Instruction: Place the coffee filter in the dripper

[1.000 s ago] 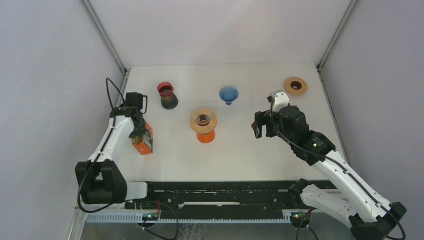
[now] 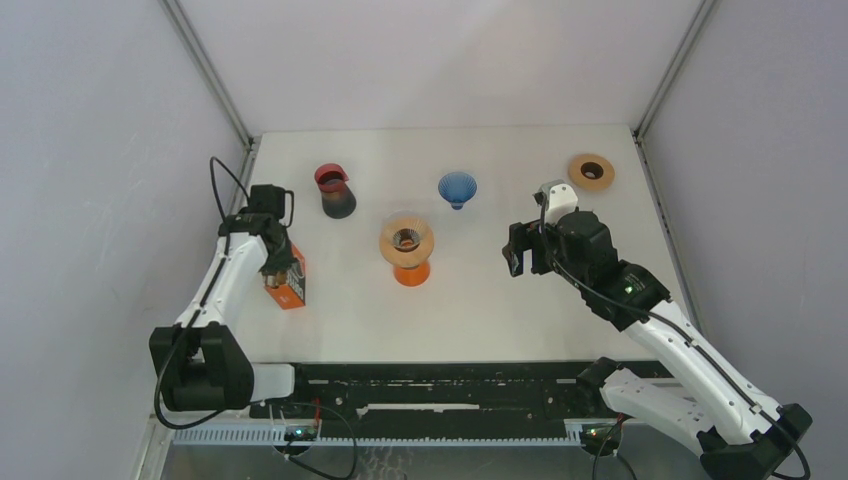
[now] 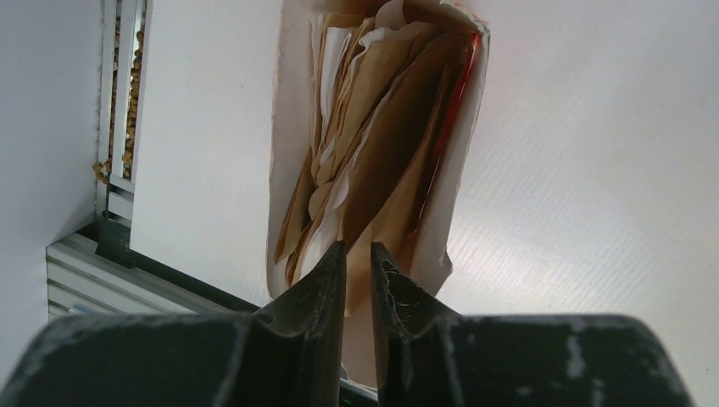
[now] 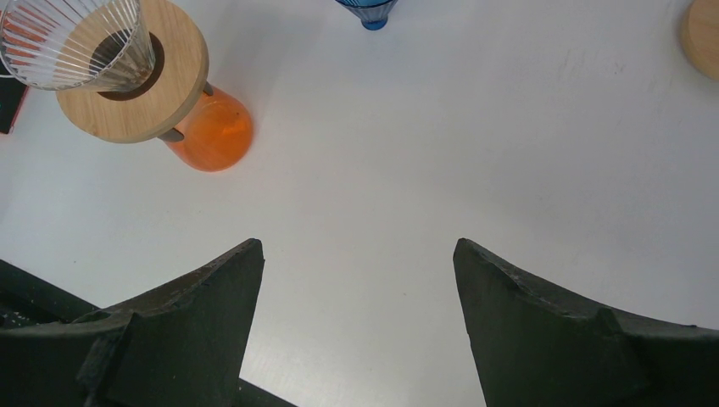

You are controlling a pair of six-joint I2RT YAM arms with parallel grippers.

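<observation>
The open box point(image 2: 290, 290) of coffee filters stands at the table's left, with my left gripper over it. Inside, brown and white paper filters point(image 3: 373, 102) stand packed in a slanting row. The left fingertips are open with a narrow gap; filter paper shows behind them, and no filter is clearly held. A clear ribbed dripper point(image 4: 76, 42) sits in a wooden ring point(image 4: 182, 93) above an orange base point(image 4: 216, 131), and no filter shows inside it. Over the bare table to the right, my right gripper is open and empty, fingers wide apart.
A red and dark pitcher point(image 2: 335, 190) stands back left. The blue dripper point(image 2: 457, 188) is at the back middle, and another wooden ring point(image 2: 591, 171) lies back right. Bare table point(image 2: 470, 320) spans the front middle.
The left arm has shifted very slightly above the box. Everything else, including the right arm, looks the same.
</observation>
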